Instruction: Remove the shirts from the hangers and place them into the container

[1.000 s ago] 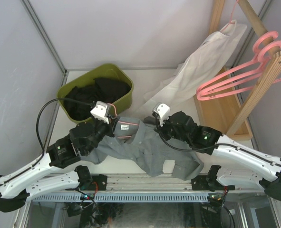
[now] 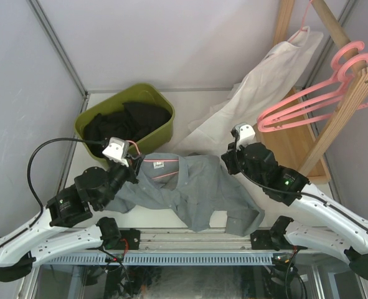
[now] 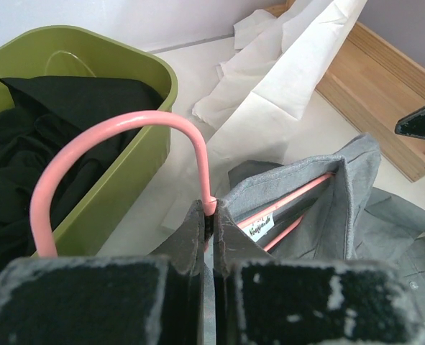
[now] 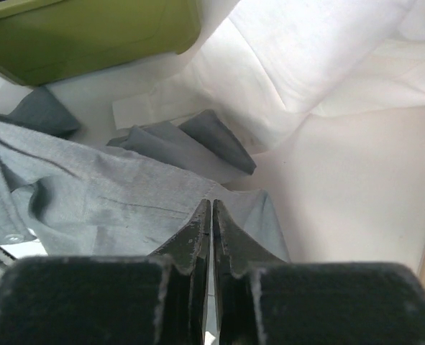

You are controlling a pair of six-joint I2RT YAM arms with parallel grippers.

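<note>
A grey shirt [image 2: 202,193] lies spread on the table, the pink hanger's bars [image 3: 293,195] visible inside its collar. My left gripper is shut on the hanger's neck, just below the pink hook [image 3: 108,126], at the left of the shirt. My right gripper [image 2: 233,159] is over the shirt's right part; in the right wrist view [image 4: 212,230] its fingertips meet with grey cloth below, and whether cloth is between them I cannot tell.
A green bin [image 2: 168,134] with dark cloth stands at back left. White cloth [image 2: 246,93] hangs at the back right. Pink hangers [image 2: 296,106] hang on a wooden rack [image 2: 333,131] above a wooden tray at right.
The right gripper has moved rightwards, away from the shirt's collar. The left gripper has moved slightly leftwards with the hanger's hook.
</note>
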